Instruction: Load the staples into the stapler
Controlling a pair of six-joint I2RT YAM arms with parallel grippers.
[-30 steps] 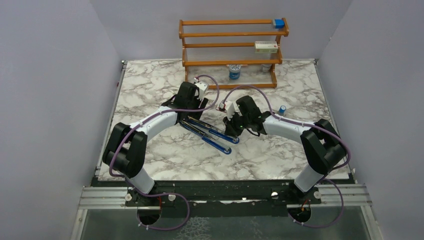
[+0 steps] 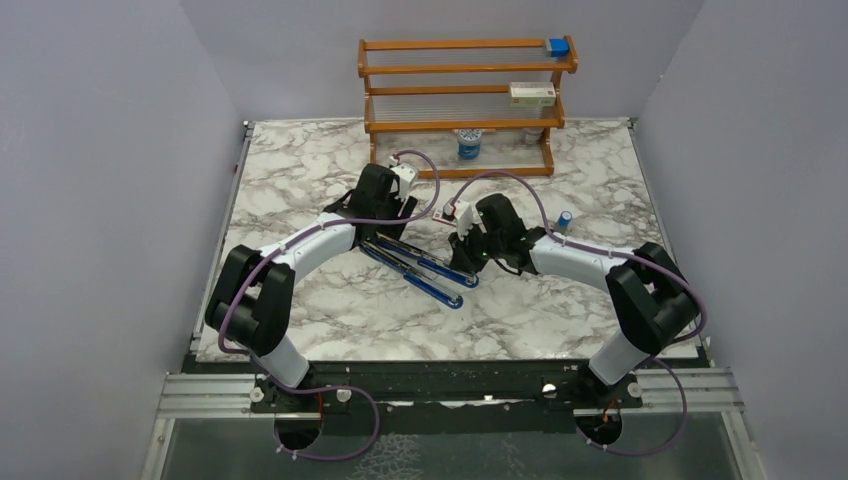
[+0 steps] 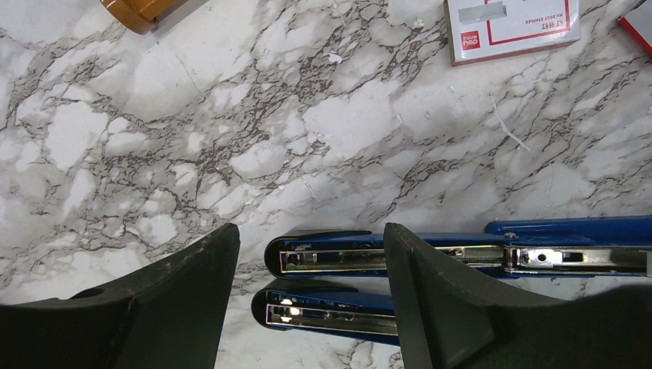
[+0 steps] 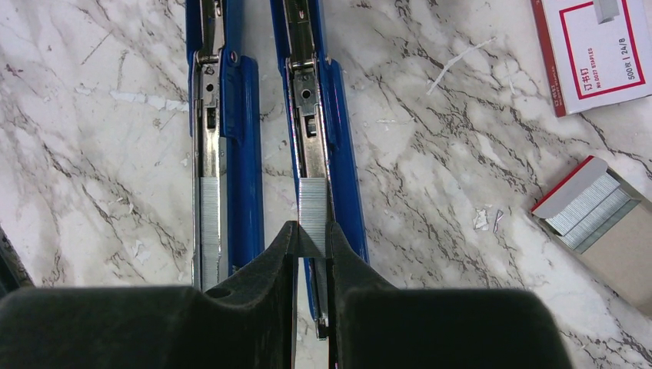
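Two blue staplers lie opened out side by side, the rear stapler point(image 2: 435, 266) nearer the shelf and the front stapler point(image 2: 432, 289) nearer the table's front edge. My right gripper is shut on a silver staple strip point(image 4: 313, 201), lined up over the rear stapler's metal channel; whether it is fully seated is hard to tell. Another strip point(image 4: 209, 211) lies in the front stapler's channel. My left gripper stands open at the staplers' other ends, the rear stapler's head point(image 3: 330, 261) showing between its fingers, with no grip visible.
Toward the shelf lie a closed staple box point(image 4: 596, 54) and an opened box point(image 4: 615, 254) with staple strips inside. A wooden shelf point(image 2: 465, 125) stands at the back, and a small blue-capped bottle point(image 2: 564, 221) at the right. The front of the table is clear.
My right arm has shifted very slightly to the right and toward the front since a second ago. The left arm and both staplers look unmoved.
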